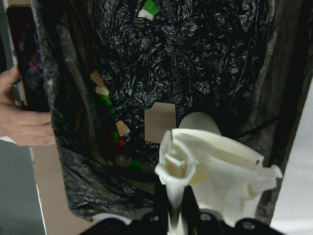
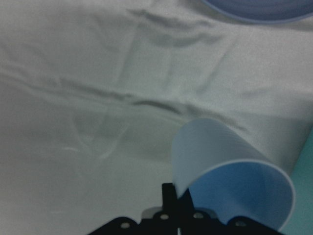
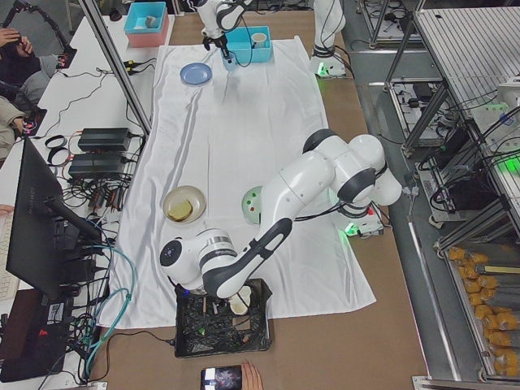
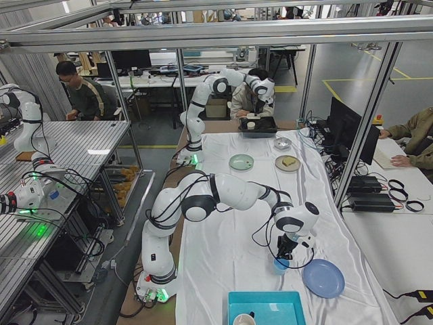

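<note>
A torn white paper piece, possibly a cup (image 1: 220, 176) is in my left gripper, shut on it, over the black-lined bin (image 3: 195, 333). In the bin lie a pale round item (image 1: 198, 120), a cardboard piece (image 1: 160, 122) and small scraps. At the far end, my right gripper is shut on a light blue plastic cup (image 2: 205, 147), which is upright over the white cloth, near a blue plate (image 4: 323, 277) and a turquoise tray (image 4: 267, 305) with a white cup (image 4: 243, 321).
A beige plate (image 3: 175, 211) with a yellow item and a green plate (image 3: 250, 203) stand on the cloth. A silver foil dish (image 4: 283, 143) is near the bin. A person's hand (image 1: 24, 122) holds a phone beside the bin. The middle of the cloth is clear.
</note>
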